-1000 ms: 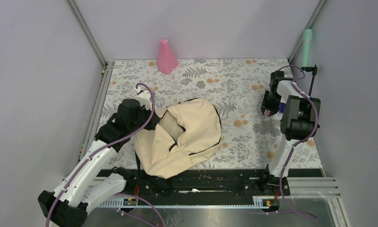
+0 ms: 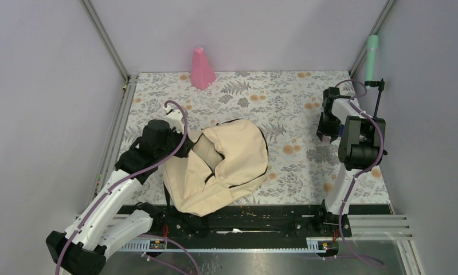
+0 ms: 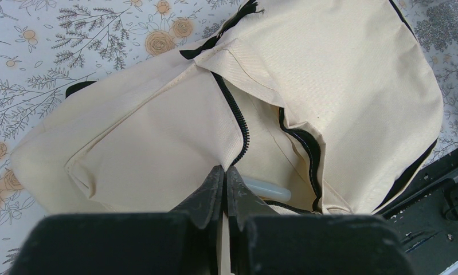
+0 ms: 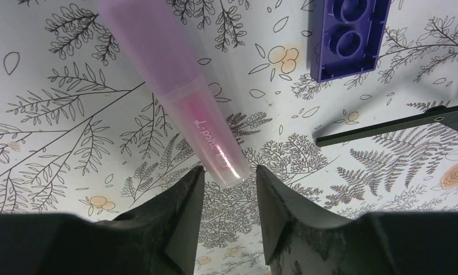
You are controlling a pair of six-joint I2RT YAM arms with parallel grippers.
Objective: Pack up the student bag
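On the left half of the table lies the cream bag (image 2: 241, 152), its black zip (image 3: 236, 112) partly open. My left gripper is shut at the zip edge of the bag, the fabric edge reaching its fingertips; a thin bit of it may be pinched. Inside the opening shows a pale translucent tube (image 3: 266, 189). At the right of the table, my right gripper is part open over the clear end of a pink tube (image 4: 157, 57). That end (image 4: 215, 143) lies between and beyond the fingertips, with gaps on both sides.
A purple block (image 4: 351, 37) with round sockets lies right of the pink tube, and a thin black bar (image 4: 381, 126) juts in nearby. A pink tapered object (image 2: 202, 70) stands at the back edge. The table is clear between the bag and my right gripper.
The right arm has shifted slightly left over the pink tube, covering more of it in the top view. The left arm and bag have stayed put.
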